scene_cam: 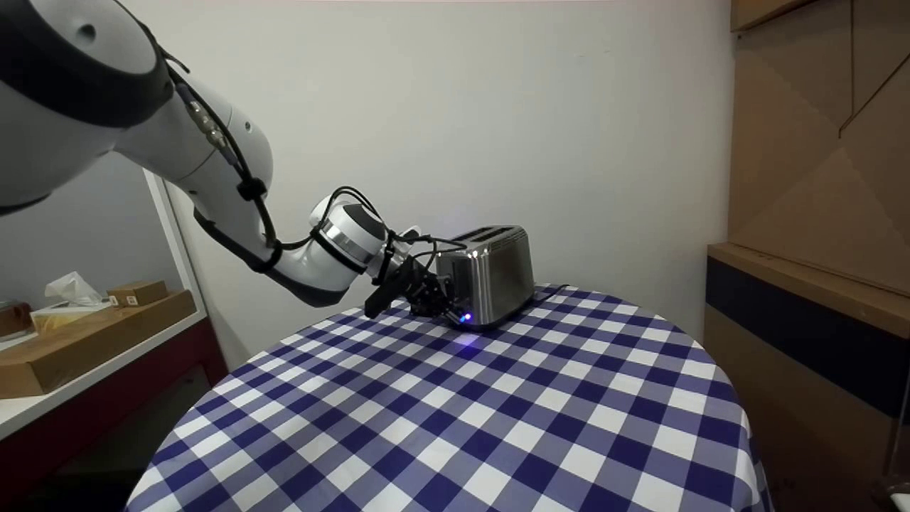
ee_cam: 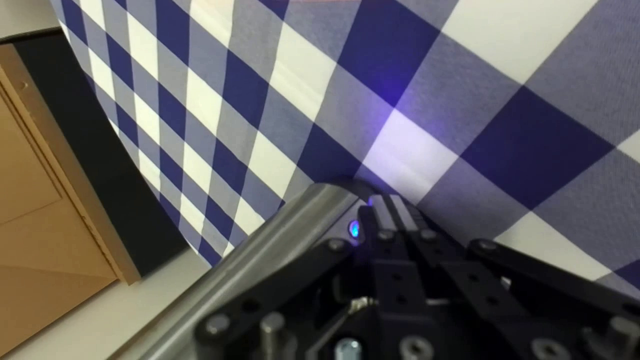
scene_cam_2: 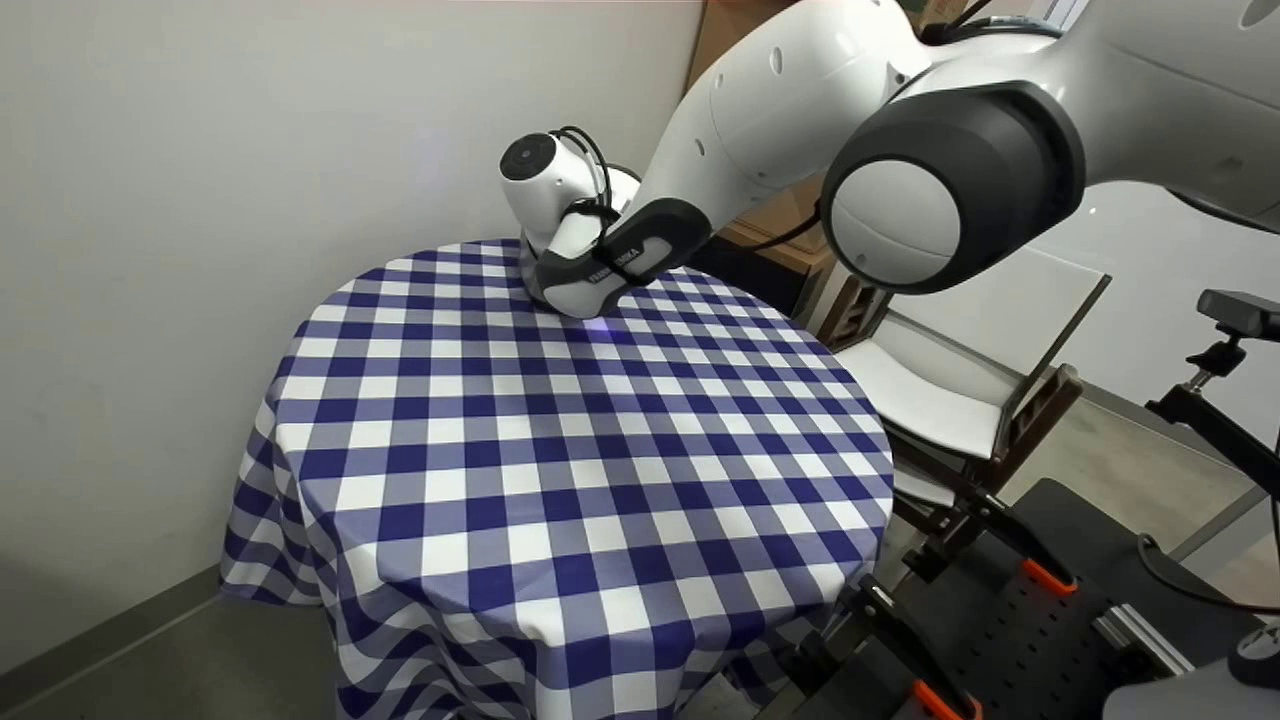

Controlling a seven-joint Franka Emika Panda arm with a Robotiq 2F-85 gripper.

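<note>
A silver toaster (scene_cam: pixel 505 277) with long slots on top stands upright at the back of the checkered table. My gripper (scene_cam: pixel 458 315) is low at the toaster's dark end face. In the wrist view the two fingertips of my gripper lie side by side, shut, with nothing visible between them. Just left of them glows a small blue light (ee_cam: pixel 355 228), close to the lower part of the toaster (ee_cam: pixel 255 273). Whether the fingertips touch the toaster, I cannot tell. The arm hides toaster and gripper in exterior view 2.
The blue-and-white checkered cloth (scene_cam: pixel 478 409) is bare across the front and middle of the table. A wall (scene_cam: pixel 597 153) rises close behind the toaster. A dark cord (scene_cam: pixel 550 294) trails from the toaster's far side.
</note>
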